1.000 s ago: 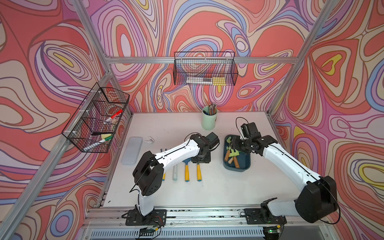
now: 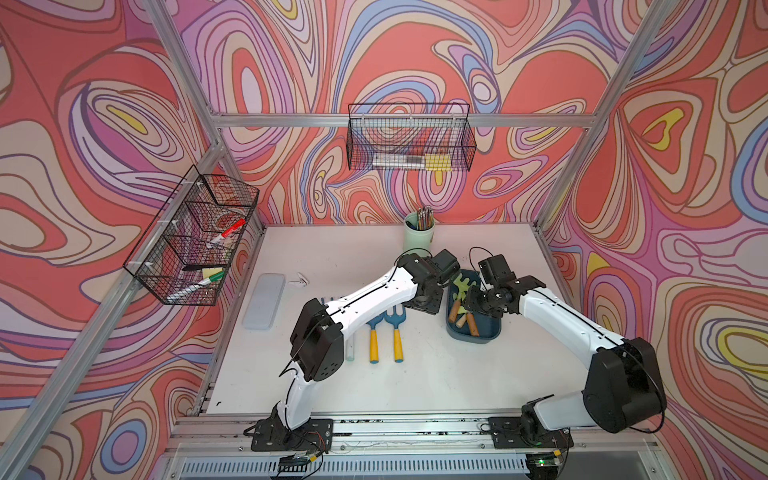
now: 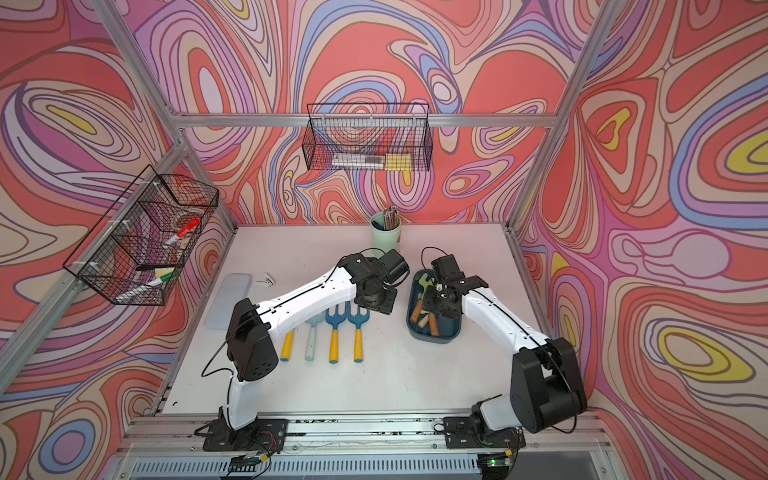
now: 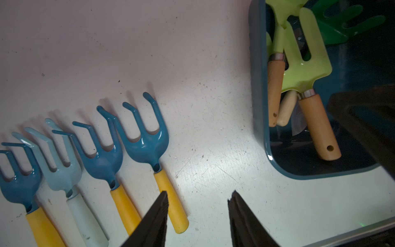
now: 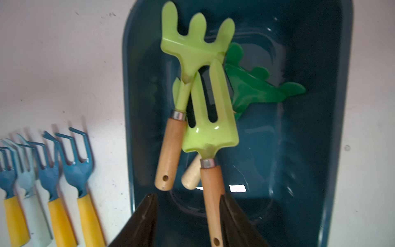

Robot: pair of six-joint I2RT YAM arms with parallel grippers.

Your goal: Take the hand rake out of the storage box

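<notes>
The dark teal storage box (image 5: 304, 156) holds green tools with wooden handles: a lime rake (image 5: 193, 49) lying across the upper left, a lime fork (image 5: 209, 131), and a darker green tool (image 5: 255, 86). My right gripper hangs over the box, fingers apart, above the lower part of the handles, nothing visibly held. My left gripper is above the table just left of the box, open and empty.
Several blue rakes with yellow or pale handles (image 4: 144, 144) lie left of the box. A mint cup (image 2: 418, 236) of utensils stands behind. Wire baskets hang at back and left. The front of the table is clear.
The left arm moved right toward the box. The right gripper has come down and toward the front over the box.
</notes>
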